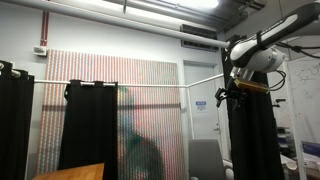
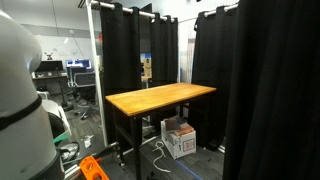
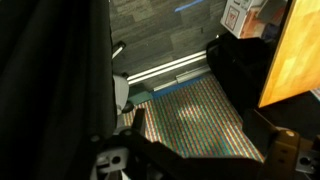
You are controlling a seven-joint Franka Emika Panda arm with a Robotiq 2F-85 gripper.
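Observation:
High on the right of exterior view 1, the dark gripper (image 1: 230, 99) hangs from the white arm (image 1: 258, 58) in front of a black curtain. Along the bottom of the wrist view the gripper stands open, its dark fingers wide apart with only the distant floor and a patterned surface seen between them. A wooden table (image 2: 160, 97) with a bare top appears in exterior view 2; its corner (image 3: 290, 60) shows at the right of the wrist view. Nothing is held.
Beneath the table is a cardboard box (image 2: 179, 138). Black curtains (image 2: 278, 90) hang around the area. In exterior view 1 a grey chair (image 1: 207, 158) stands by the door. A white arm part (image 2: 30, 130) fills the left foreground of exterior view 2.

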